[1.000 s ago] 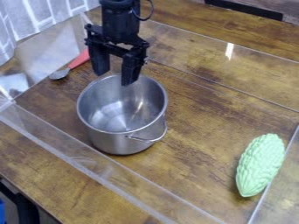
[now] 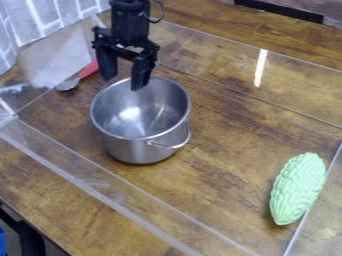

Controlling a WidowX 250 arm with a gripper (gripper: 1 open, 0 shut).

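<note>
A large steel pot [image 2: 140, 125] with a side handle sits on the wooden table, left of centre. Behind it the black gripper [image 2: 126, 70] hangs over the pot's far rim, its two fingers apart and pointing down, with nothing seen between them. A utensil with a red handle [image 2: 88, 69] and a metal end lies at the pot's back left, close to the gripper. A pale green cabbage-like object [image 2: 297, 188] lies at the front right.
Clear plastic walls run along the left, front and right edges of the table [image 2: 227, 140]. A pale crumpled cloth or sheet is at the back left. The middle right of the table is clear.
The gripper has moved slightly back, away from the camera, and stands a little higher in the view. The pot has moved slightly back, and the green object looks unchanged.
</note>
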